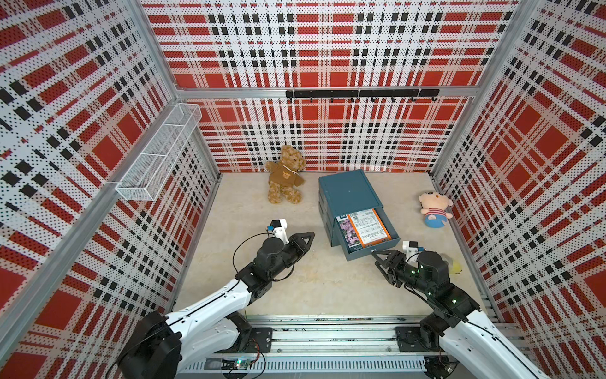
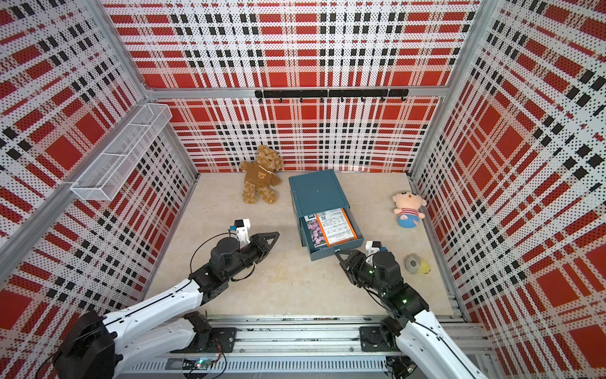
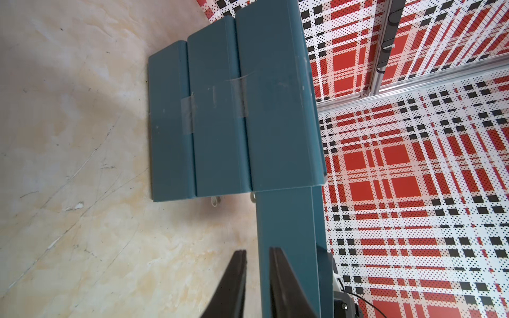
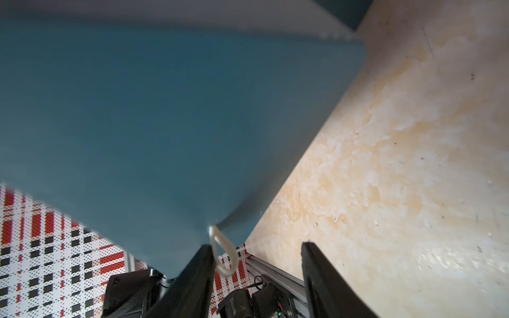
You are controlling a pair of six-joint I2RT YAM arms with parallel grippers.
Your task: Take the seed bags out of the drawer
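Note:
The top drawer (image 1: 373, 249) of a teal cabinet (image 1: 349, 191) is pulled out. Inside it lie seed bags: a white, orange-edged one (image 1: 368, 226) and, beside it, one with a purple flower print (image 2: 315, 232). Whether more lie underneath is hidden. My right gripper is at the drawer's front, fingers apart; a small pale loop handle (image 4: 224, 254) shows along the inner side of one finger, and contact is unclear. Left of the cabinet, above the table, my left gripper is narrowly open with nothing between its fingertips.
A teddy bear (image 1: 286, 175) sits left of the cabinet at the back. To the right are a pig doll (image 1: 435, 209) and a grey-yellow object (image 2: 417, 263). A white wire basket (image 1: 160, 151) hangs on the left wall. The table's front left is clear.

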